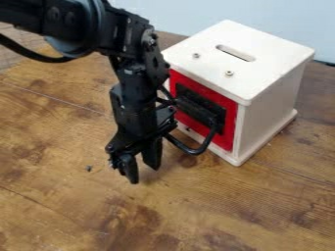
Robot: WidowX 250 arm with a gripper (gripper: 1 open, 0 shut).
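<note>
A black gripper (141, 161) hangs low over the wooden floor, left of a white box (267, 78) with a slot in its top. Its two fingers point down and stand apart, with nothing visible between them. The box's red front (228, 131) faces the arm and carries a dark panel, partly hidden behind the arm and its cable.
The wooden surface (157, 216) is clear in the foreground and at the left, apart from a tiny dark speck left of the gripper. A pale wall stands at the back right.
</note>
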